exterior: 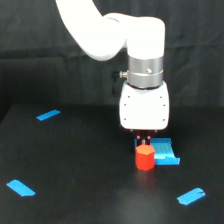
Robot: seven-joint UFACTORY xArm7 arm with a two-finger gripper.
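Note:
A small red block (145, 157) with a many-sided outline sits right of centre on the dark table. Directly above it in the picture is my gripper (145, 139), pointing down from the white arm. Its short dark fingers end close to the block's upper edge; I cannot tell whether they touch it or stand behind it. How far apart the fingers are is too small to make out. Behind and to the right of the block lies a bright blue, flat-looking piece (165, 152), partly hidden by block and fingers.
Blue tape strips lie at the back left (48, 115), front left (20, 188) and front right (190, 196). Bare dark table (80, 155) stretches across the left and middle. A dark curtain (40, 60) hangs behind.

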